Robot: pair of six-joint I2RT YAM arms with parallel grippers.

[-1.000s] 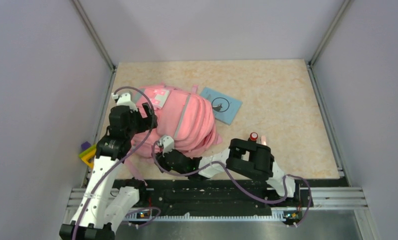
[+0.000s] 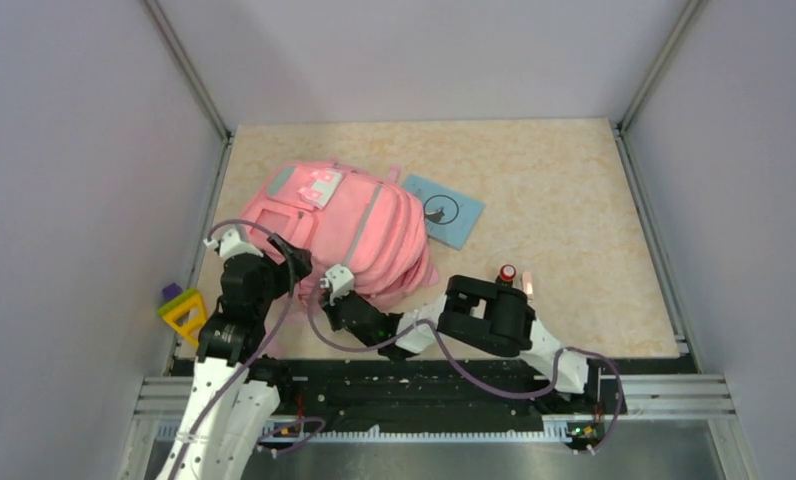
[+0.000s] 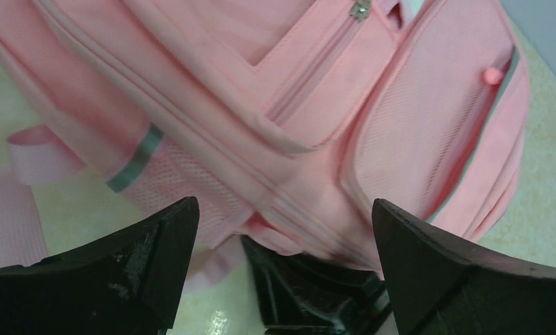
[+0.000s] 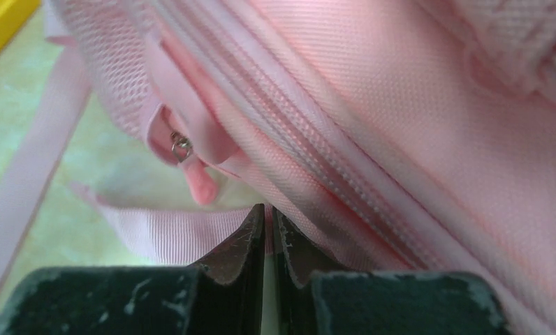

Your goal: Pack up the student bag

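Note:
The pink backpack lies on its side at the left of the table. Low over its near side, my left gripper stands open, bag fabric below it and nothing held between its fingers. My right gripper is down by the bag's near edge, shut on a light pink strap as far as the narrow gap shows. A zipper pull dangles close by. On the bag rests a white-and-pink packet. A blue book lies flat against the bag's right side.
A red-capped bottle and a small pale pink item are beside the right forearm. Yellow drawing tools and a purple object sit at the left edge. The table's right half is mostly bare.
My left gripper has come down toward the front of the bag, uncovering more of its upper left part.

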